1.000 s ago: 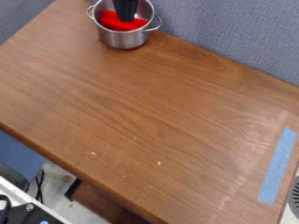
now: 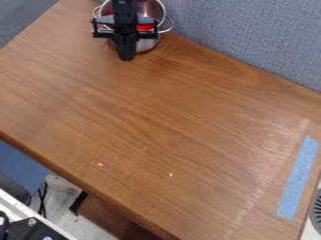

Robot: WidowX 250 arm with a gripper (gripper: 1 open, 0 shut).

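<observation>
A silver metal pot (image 2: 154, 37) with thin handles sits at the far back edge of the wooden table, a red object (image 2: 145, 27) inside it, mostly hidden. My black gripper (image 2: 126, 54) is in front of the pot, covering much of it, fingertips low by its near side. It looks shut, with nothing visible between its fingers.
The wooden table (image 2: 163, 141) is clear across its middle and front. A blue tape strip (image 2: 298, 178) lies on the right. A padded grey wall (image 2: 251, 37) borders the back, and the table's front-left edge drops to the floor.
My gripper has come down from above the pot to its near side, now hiding much of the pot and the red object.
</observation>
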